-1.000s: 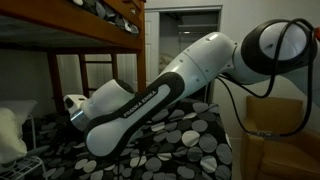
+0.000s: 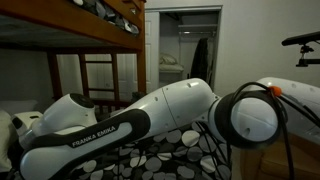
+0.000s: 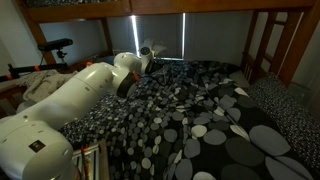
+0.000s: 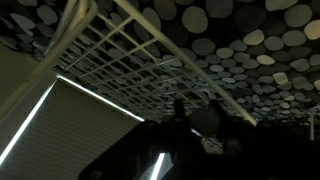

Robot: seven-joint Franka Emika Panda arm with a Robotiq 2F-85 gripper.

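Observation:
My gripper appears at the bottom of the wrist view, dark and poorly lit. A dark, rounded object [image 4: 206, 119] shows between its fingers, which look shut on it; what it is cannot be made out. A white wire rack or basket [image 4: 125, 45] lies beyond the gripper, its grid crossing the upper left of the wrist view. In exterior view 1 the hand reaches the left edge, its fingertips hidden. The far end of the arm [image 3: 128, 62] shows near the window in exterior view 2, too small for finger detail.
A dark bedcover with grey dots [image 3: 200, 130] spreads over the bed. The wooden bunk frame [image 2: 75, 25] stands overhead, with a post and ladder behind. A white object [image 2: 5, 140] sits at the left edge. A tan armchair [image 2: 285, 160] stands at right.
The arm has stretched left and lowered across exterior view 1, bringing the hand to the left edge. It now covers the wire rack seen there earlier and more of the armchair.

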